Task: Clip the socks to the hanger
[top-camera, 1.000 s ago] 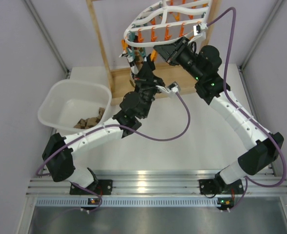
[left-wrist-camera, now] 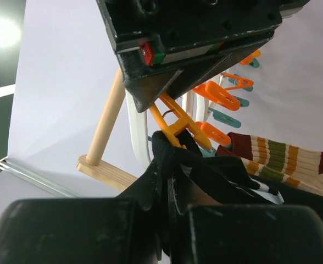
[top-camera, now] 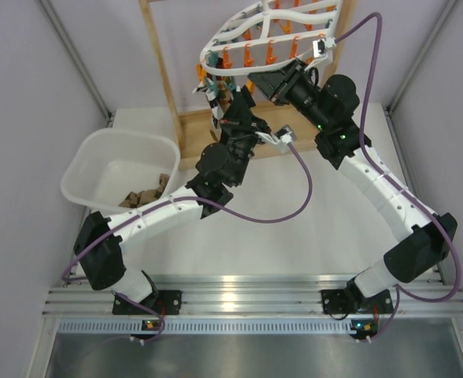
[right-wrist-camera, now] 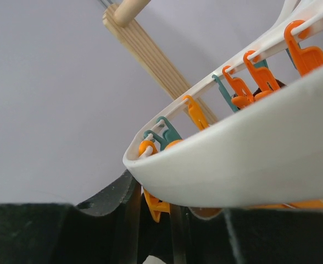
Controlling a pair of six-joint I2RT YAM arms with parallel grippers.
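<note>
The white hanger (top-camera: 267, 69) with orange and teal clips (right-wrist-camera: 305, 58) hangs at the top. In the left wrist view my left gripper is shut on a black sock (left-wrist-camera: 227, 173), right at a yellow clip (left-wrist-camera: 178, 126). Dark fingers of the other arm grip that clip from above. My right gripper is around a yellow clip just below the hanger's rim; how far it is closed is hard to tell. A striped sock (left-wrist-camera: 285, 157) hangs behind the black one.
A white basin (top-camera: 86, 173) with brown socks inside stands at the left. A wooden stand (top-camera: 161, 71) holds the hanger. The front of the table is clear.
My left arm has shifted slightly up and toward the right of the top view. My right arm looks almost unchanged.
</note>
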